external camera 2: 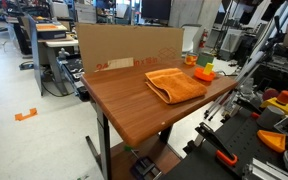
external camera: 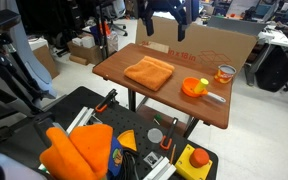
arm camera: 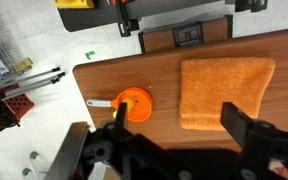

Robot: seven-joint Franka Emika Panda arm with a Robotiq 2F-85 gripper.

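Observation:
My gripper (external camera: 165, 34) hangs above the back part of the wooden table, its fingers spread wide with nothing between them. The wrist view shows the gripper from above, a dark finger on each side. An orange cloth (external camera: 149, 72) lies on the table, somewhat rumpled; the wrist view has this cloth (arm camera: 224, 92) toward the right. An orange dish (external camera: 193, 87) with a yellow object (external camera: 201, 86) in it is to the right. From the wrist, the dish (arm camera: 138, 115) appears left of the cloth, partly near the left finger.
A can (external camera: 224, 73) stands at the table's right rear, and a pale-handled utensil (external camera: 216, 97) lies beside the dish. A cardboard panel (external camera 2: 129, 46) rises along the back edge. Bare wood (external camera 2: 124, 92) extends left of the cloth.

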